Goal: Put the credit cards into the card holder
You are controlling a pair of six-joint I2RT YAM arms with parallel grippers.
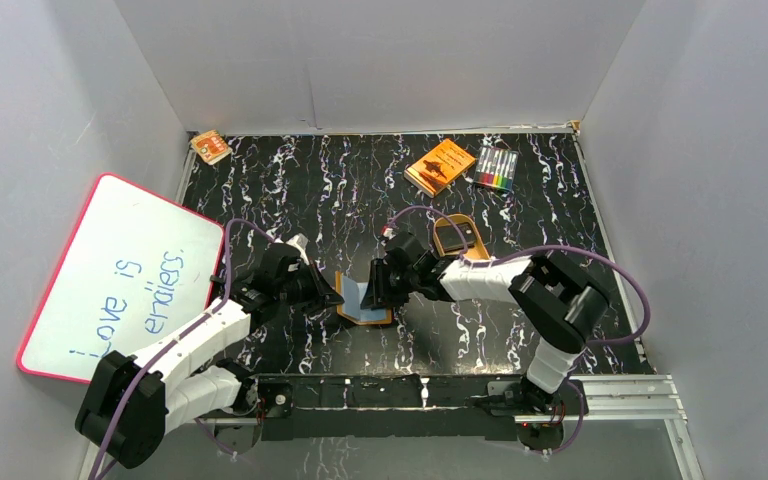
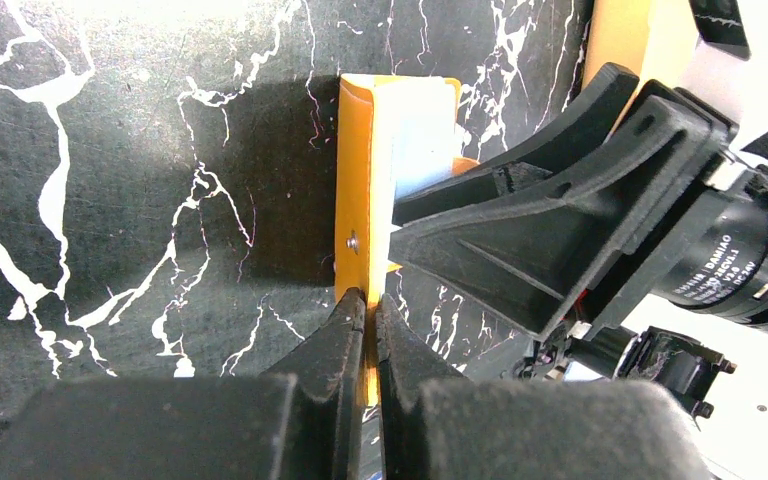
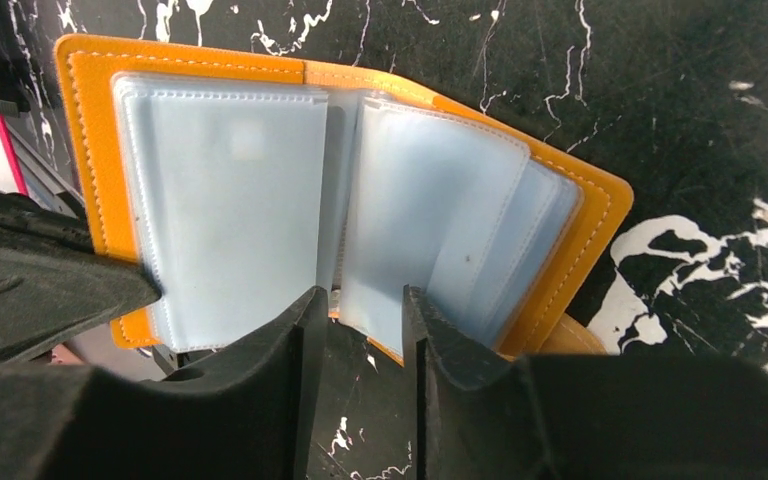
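The card holder (image 1: 351, 292) stands half open on the table, an orange cover with clear bluish sleeves. My left gripper is shut on the edge of its left cover, which rises steeply from the table. Over the right-hand sleeves (image 3: 440, 200) is my right gripper, its fingertips parted and nothing visible between them. In the right wrist view, a left gripper finger (image 3: 80, 300) lies against the left sleeve's edge. Dark cards (image 1: 455, 237) lie in an orange tray (image 1: 481, 250) behind the right arm. Whether any card sits inside the sleeves, I cannot tell.
At the back are an orange book (image 1: 440, 166) and a pack of coloured pens (image 1: 496, 168). A small orange item (image 1: 211, 147) lies in the far left corner. The whiteboard (image 1: 125, 280) leans at the left. Free table lies behind the holder.
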